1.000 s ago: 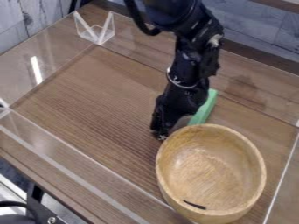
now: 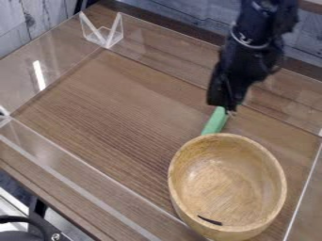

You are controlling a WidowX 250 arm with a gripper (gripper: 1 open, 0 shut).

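Note:
The dark robot gripper point(image 2: 224, 96) hangs over the back right of the wooden table, just above the upper end of a green elongated object point(image 2: 214, 122). Its fingertips look close together, with nothing visible between them. The green object lies behind a large round pale bowl point(image 2: 227, 144), which fills the front right and holds a small dark mark or item near its bottom.
A clear acrylic holder point(image 2: 104, 30) stands at the back left. The left and middle of the wooden tabletop point(image 2: 101, 122) are clear. Grey panelled walls border the back and right, and a pale strip runs along the front left edge.
The gripper has risen from low beside the bowl and moved back and to the right, uncovering the tabletop left of the green object. The bowl has stayed in place.

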